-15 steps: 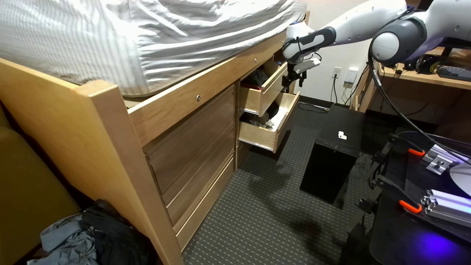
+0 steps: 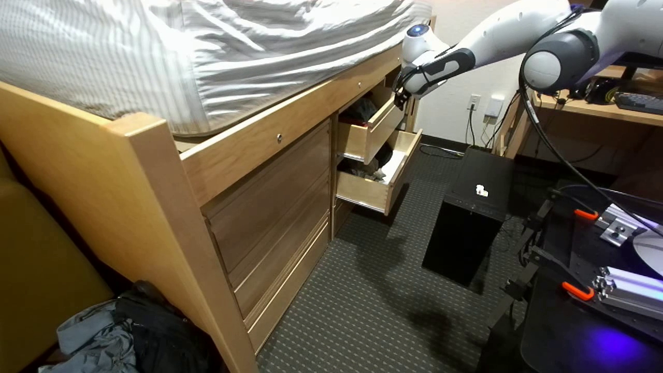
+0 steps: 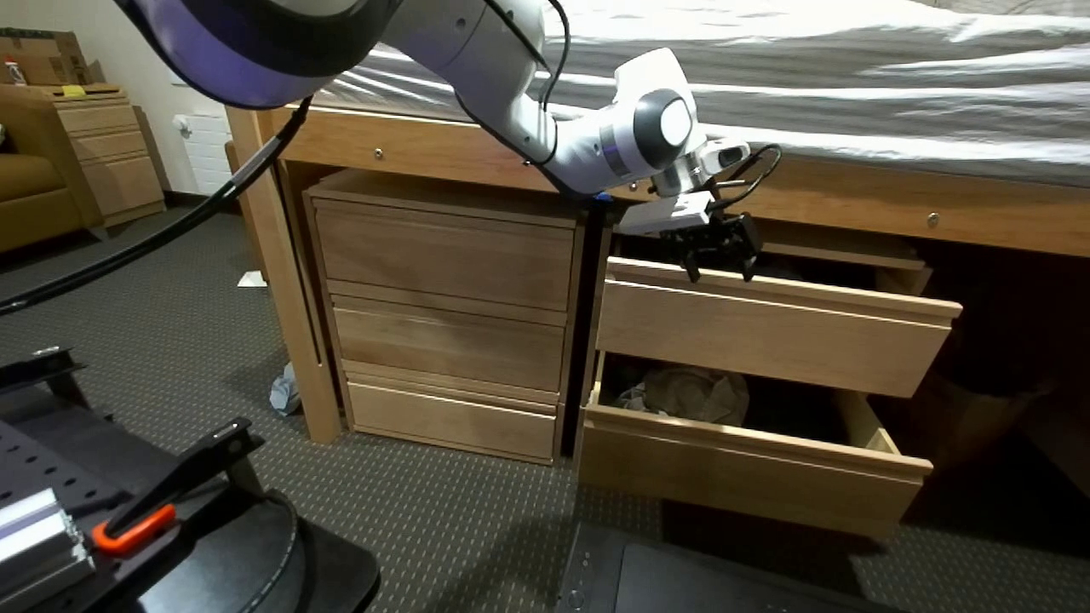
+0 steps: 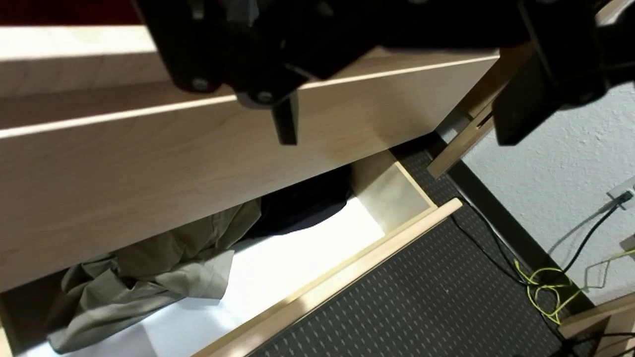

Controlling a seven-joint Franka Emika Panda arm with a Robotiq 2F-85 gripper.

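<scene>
My gripper point(image 3: 721, 272) hangs at the top edge of the upper drawer point(image 3: 766, 332), which is pulled partly out. In the wrist view its fingers point(image 4: 286, 121) stand wide apart, with the drawer's wooden front showing beyond the gap and nothing held. Whether a finger touches the drawer cannot be told. Below, the lower drawer point(image 3: 751, 475) is also pulled out. Inside it lie an olive-grey cloth point(image 4: 160, 262) and a dark cloth point(image 4: 306, 202) on a white bottom.
A black box point(image 2: 469, 211) stands on the carpet in front of the drawers. The bed rail point(image 2: 279, 133) runs above them. Cables point(image 4: 544, 291) lie near the wall at right. Open carpet point(image 2: 348, 298) lies before the closed cabinet.
My gripper has risen and tilted, shifting slightly left in exterior view 1, from in front of the upper drawer to near its top edge. Both drawers look unmoved.
</scene>
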